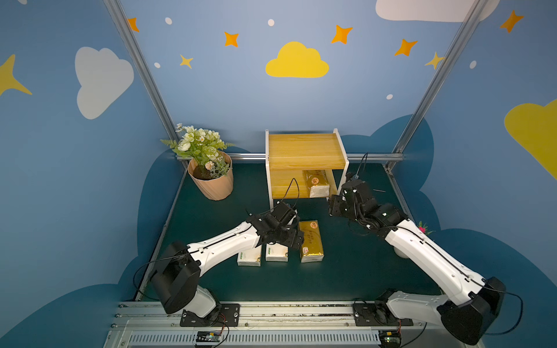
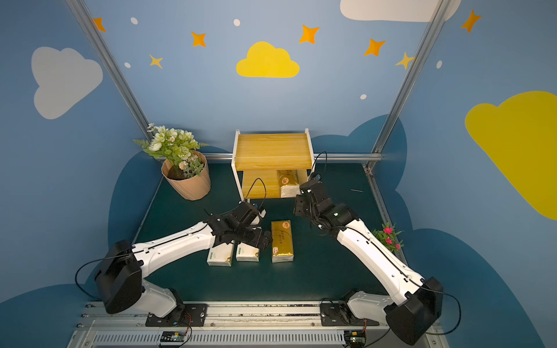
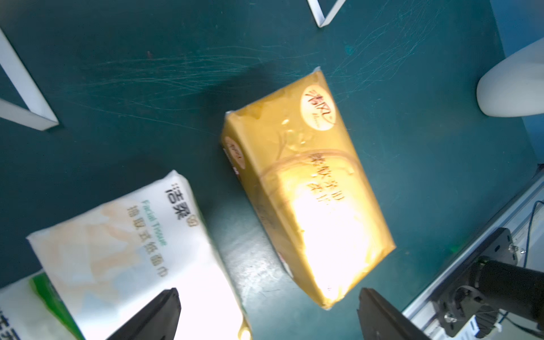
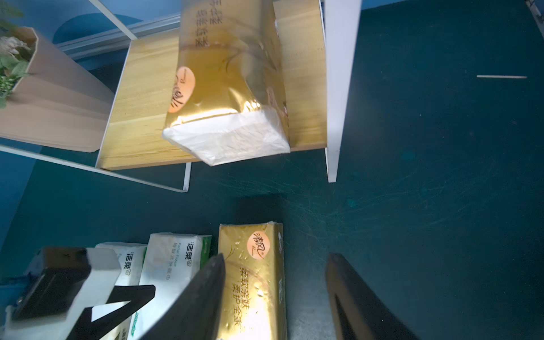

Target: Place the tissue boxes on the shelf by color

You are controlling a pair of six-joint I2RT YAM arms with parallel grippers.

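A gold tissue pack [image 4: 226, 85] lies on the shelf's lower board [image 1: 288, 186], at its right side, its white end facing front. A second gold pack [image 1: 311, 240] rests on the table. Left of it are two white packs [image 2: 248, 253], side by side. My left gripper is open over the table near the gold pack, nothing between its fingers. Before the shelf's right post, my right gripper stands apart from the shelved pack, its fingers spread and empty.
The shelf's top board [image 1: 305, 150] is bare. A large flower pot [image 1: 214, 179] stands left of the shelf, and a small red-flowered plant [image 2: 387, 236] at the right edge. My two arms are close together; the right part of the table is clear.
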